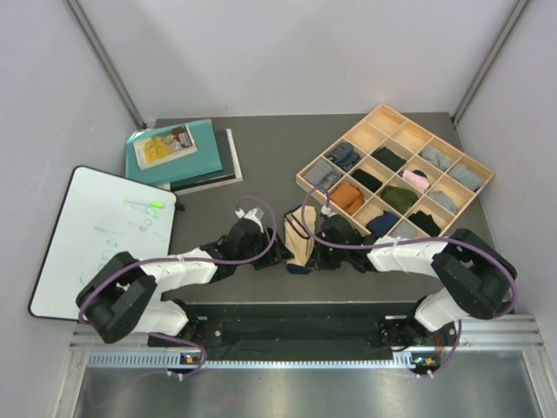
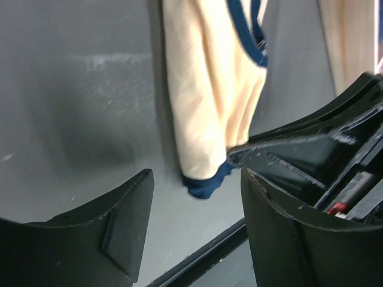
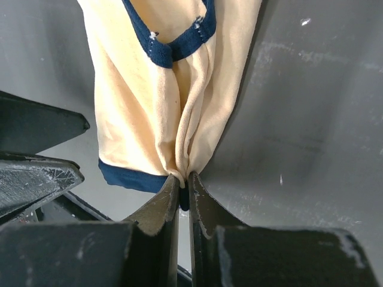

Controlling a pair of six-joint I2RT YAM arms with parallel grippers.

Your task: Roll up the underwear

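The cream underwear [image 1: 298, 237] with navy trim lies folded in a long strip on the dark table, its navy waistband [image 1: 298, 269] toward the front edge. My right gripper is shut on the fabric near that band, bunching it into pleats. On the strip's left side my left gripper [image 1: 287, 250] stands part open. In the left wrist view, the near end of the underwear [image 2: 200, 143] lies just beyond the fingers [image 2: 136, 206], with nothing between them. The right gripper's dark fingers [image 2: 257, 149] reach in from the right there.
A wooden divided box [image 1: 379, 165] with several rolled garments sits at the back right, close to the underwear. Books [image 1: 178, 152] are stacked at the back left, and a whiteboard [image 1: 100, 244] leans left. Bare table [image 1: 252, 157] shows behind the arms.
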